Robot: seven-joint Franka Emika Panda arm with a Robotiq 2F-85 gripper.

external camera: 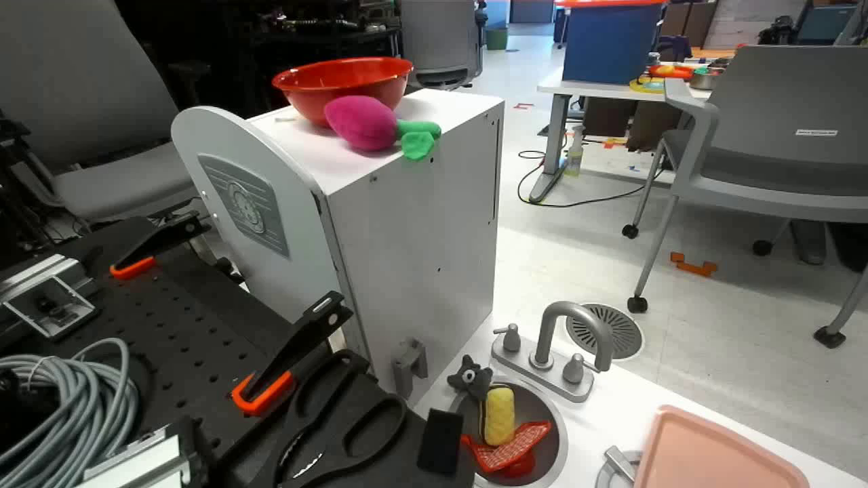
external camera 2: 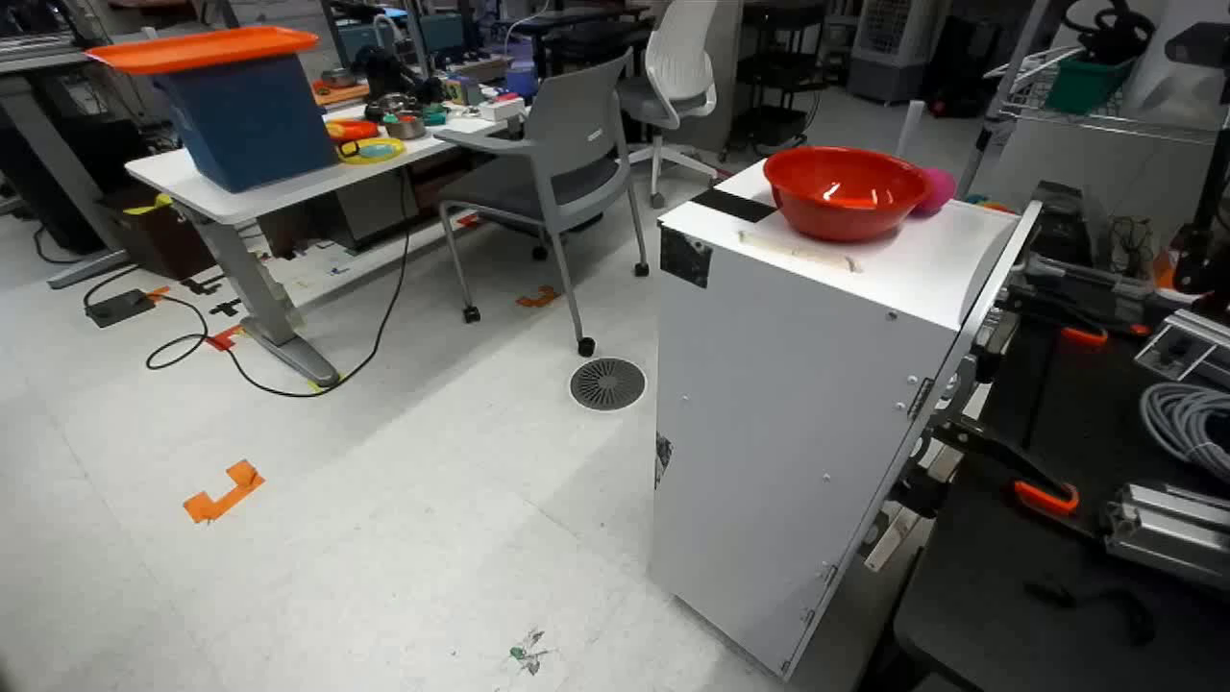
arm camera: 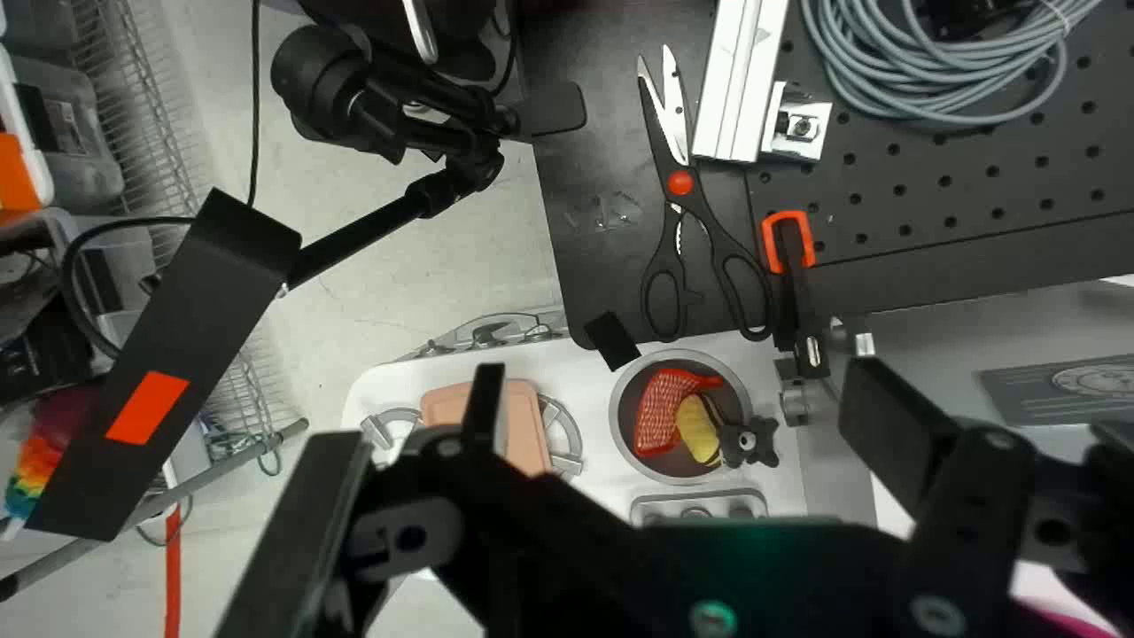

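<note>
My gripper stands open high above the toy sink in the wrist view, its black fingers (arm camera: 485,409) wide apart and nothing between them. The round grey basin (arm camera: 683,468) holds a yellow toy (arm camera: 697,431) and a red netted piece (arm camera: 661,404). A small dark grey toy (arm camera: 750,441) sits at the basin's edge. On the white counter, a pink board (arm camera: 510,409) lies over part of a grey burner. On the white cabinet top, a red bowl (external camera: 346,81) stands beside a magenta plush vegetable (external camera: 363,125) with green leaves. Neither exterior view shows the gripper.
A grey faucet (external camera: 569,341) rises beside the basin, and the tall white cabinet (external camera 2: 796,461) stands next to the counter. Scissors (arm camera: 677,213), orange-tipped clamps (external camera: 268,390) and coiled grey cable (arm camera: 935,74) lie on the black table. Some counter between basin and board is bare.
</note>
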